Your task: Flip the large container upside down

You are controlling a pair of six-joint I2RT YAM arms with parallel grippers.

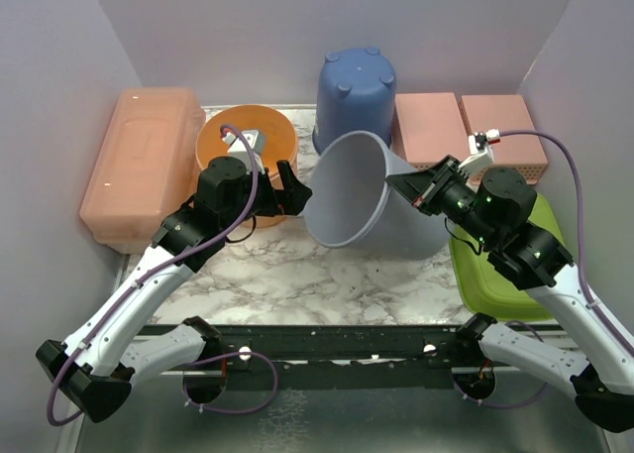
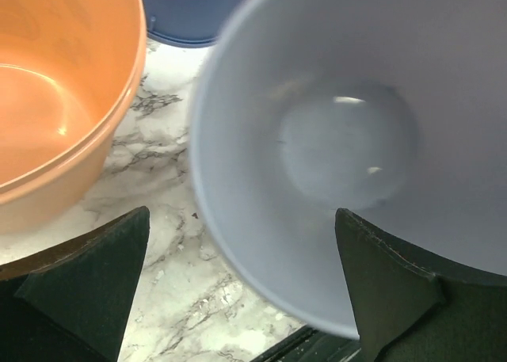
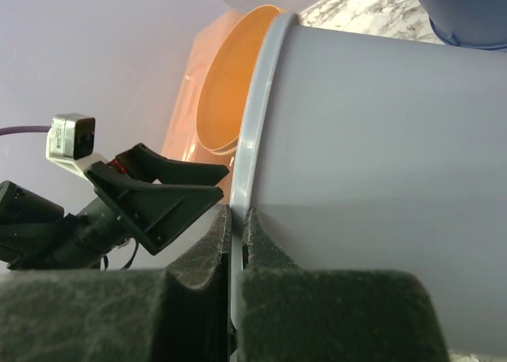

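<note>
The large grey container (image 1: 416,225) is lifted and tipped on its side in the middle, mouth facing left toward my left gripper. My right gripper (image 1: 401,185) is shut on its rim (image 3: 257,100); the rim runs between the fingertips in the right wrist view. My left gripper (image 1: 287,190) stands open just left of the container's mouth, with the pale rim and interior (image 2: 341,140) filling the space beyond its fingers.
An orange bowl (image 1: 243,116) sits behind my left gripper, a pink box (image 1: 139,166) at far left. A blue upturned container (image 1: 355,86) stands at the back, pink baskets (image 1: 500,126) and a green tray (image 1: 475,284) at right.
</note>
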